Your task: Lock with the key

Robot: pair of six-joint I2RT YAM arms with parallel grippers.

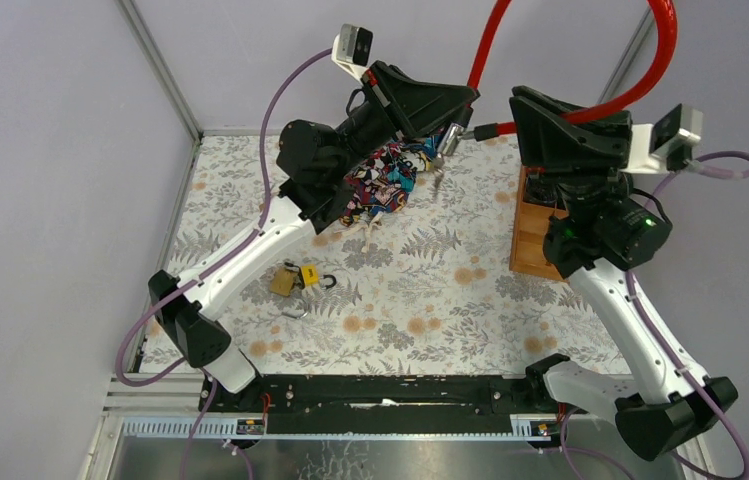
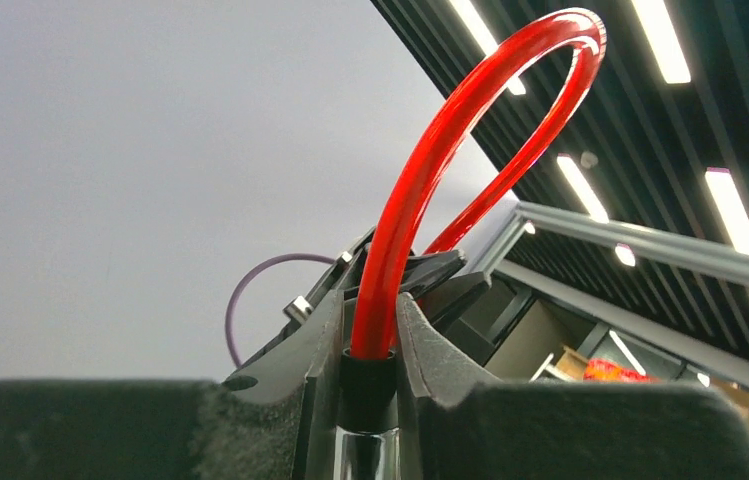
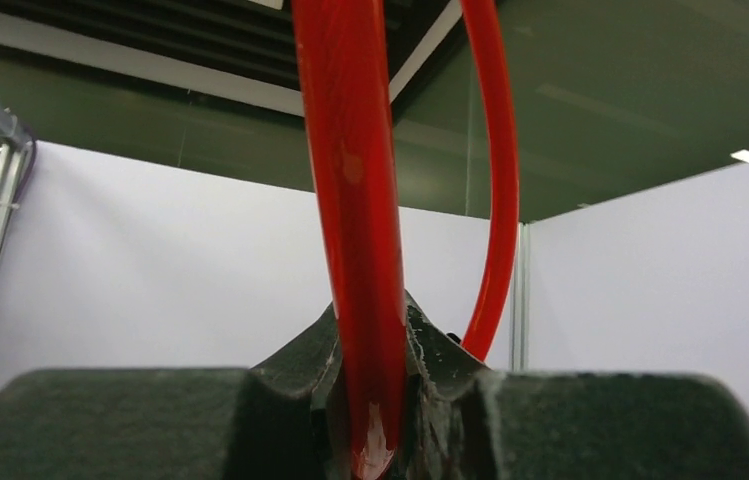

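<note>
High above the table, a red cable lock (image 1: 662, 50) is held between both arms. My left gripper (image 1: 471, 97) is shut on its cylinder end, where the black collar (image 2: 367, 388) shows between the fingers. The silver lock cylinder (image 1: 449, 141) hangs tilted below those fingertips, with a key (image 1: 438, 178) dangling, blurred, from its lower end. Shut on the red cable near its other end, my right gripper (image 1: 524, 128) points left. That end's black sleeve (image 1: 486, 132) and metal pin (image 1: 467, 135) reach to the cylinder's side; how deep the pin sits, I cannot tell.
On the table's left lie two padlocks (image 1: 308, 277). A patterned cloth bag (image 1: 390, 180) is beneath the left arm, and a wooden compartment box (image 1: 533, 238) is partly under the right arm. The table's middle is clear.
</note>
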